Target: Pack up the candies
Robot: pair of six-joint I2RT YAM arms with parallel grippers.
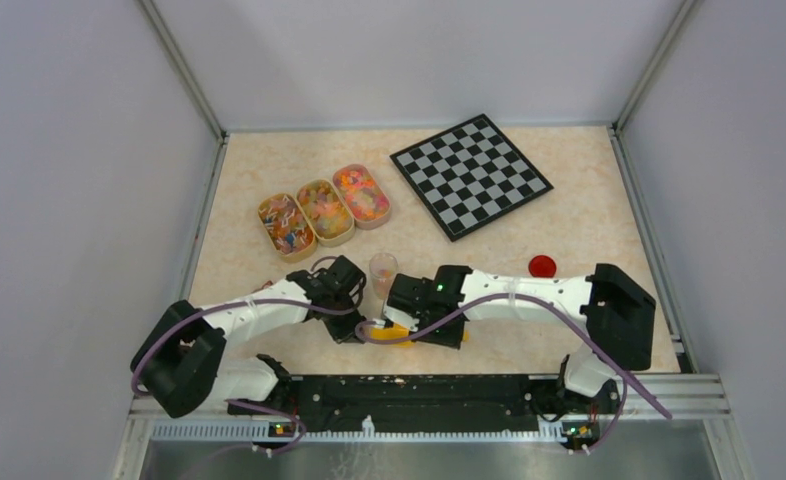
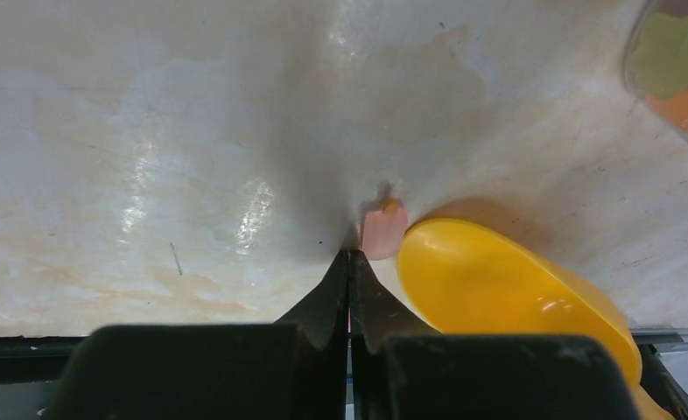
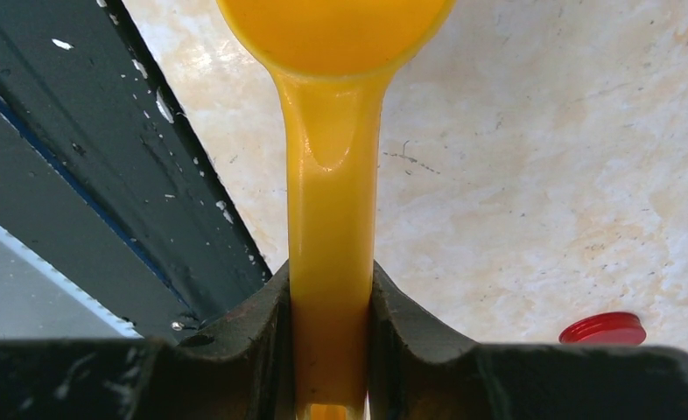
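A yellow scoop (image 3: 332,192) is held by its handle in my right gripper, which is shut on it. In the left wrist view the scoop's empty-looking bowl (image 2: 498,284) rests at or just above the table. Against its rim lies a small pink candy (image 2: 384,231). My left gripper is shut, its tips close beside that candy, and nothing shows between them. A clear jar (image 1: 383,270) with some candies at its bottom stands behind the grippers. Three tubs of candies, the left (image 1: 287,226), middle (image 1: 326,210) and right (image 1: 362,195), sit further back.
A red lid (image 1: 542,266) lies on the right of the table. The checkered board (image 1: 472,175) covers part of the back. Bare table (image 1: 514,345) shows at the front right, and both arms fill the front middle.
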